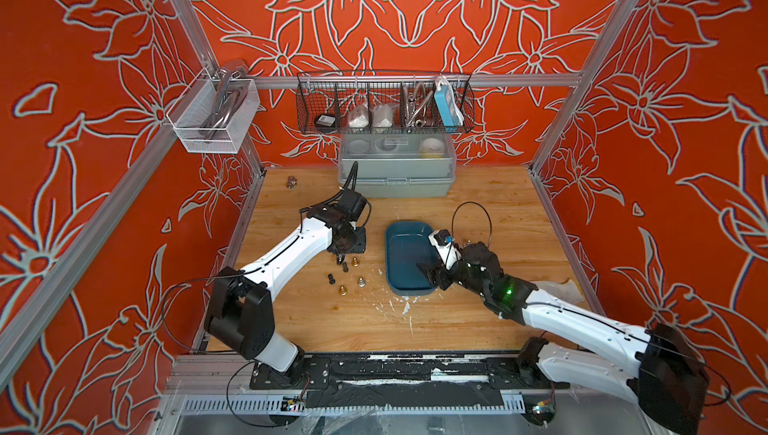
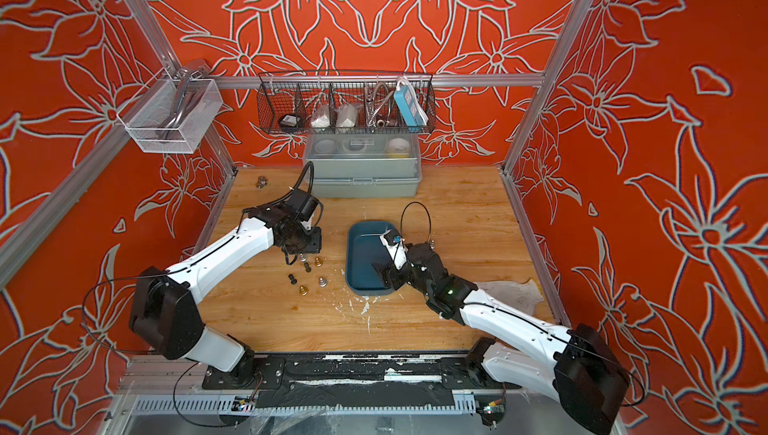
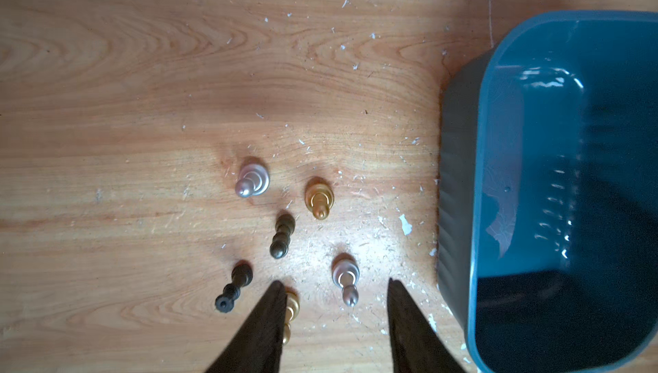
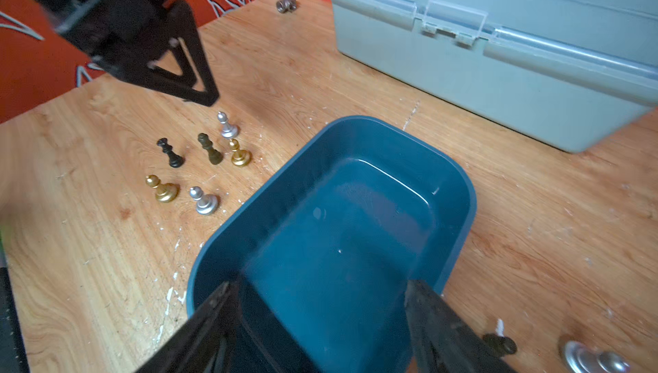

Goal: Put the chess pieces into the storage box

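Silver point(image 3: 252, 179), gold point(image 3: 319, 199) and dark point(image 3: 282, 236) chess pieces stand among several on the wood left of the blue box point(image 3: 483, 140). Over this group my left gripper hangs with its fingers apart and nothing between them; one finger partly covers a gold piece point(image 3: 292, 304). The blue box's floor point(image 4: 342, 236) looks empty where it shows. Above the box's near end, my right gripper is open and holds nothing. Beyond the box's right side are a dark piece point(image 4: 503, 344) and a silver piece point(image 4: 589, 358), both partly visible.
A grey lidded case point(image 1: 397, 187) stands at the back under a wire basket point(image 1: 384, 103). A small metallic object point(image 1: 292, 182) lies at the back left. Something whitish point(image 2: 512, 295) lies flat at the right. The wood between case and blue box is clear.
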